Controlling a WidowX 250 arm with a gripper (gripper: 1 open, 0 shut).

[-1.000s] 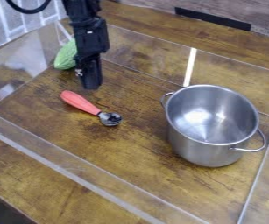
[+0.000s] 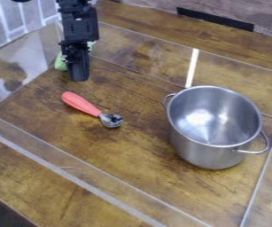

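The black gripper hangs at the upper left, lowered over a green object that it largely hides; whether its fingers are on that object is unclear, as is how far they are apart. In front of it on the wooden table lies a utensil with a red handle and a metal head. A large steel pot with two handles stands on the right.
The wooden table is clear at the front and at the back right. Clear strips or panels run along the left and right sides.
The gripper has moved left, toward the green object, and now covers more of it. The utensil and pot have stayed in place.
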